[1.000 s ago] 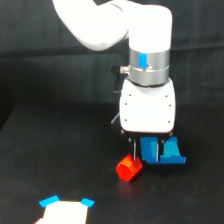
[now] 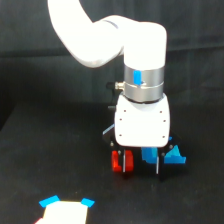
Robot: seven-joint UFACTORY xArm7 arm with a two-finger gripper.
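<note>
My white gripper [image 2: 141,170] points down over the dark table, its two thin dark fingers spread apart. The left finger hangs in front of a red object [image 2: 115,162], which looks like a small cylinder and is partly covered. A flat blue square [image 2: 150,155] shows behind the fingers, partly hidden by the right one. Nothing is visibly clamped. I cannot tell whether the fingers touch the red or blue pieces.
At the lower left, a cream-coloured square piece [image 2: 65,213] has blue bits at its upper corners, cut off by the frame's bottom edge. The dark table is clear at the lower right and far left.
My gripper has come lower and its fingers look wider apart. The red object appears slightly farther left and up, now partly behind the left finger.
</note>
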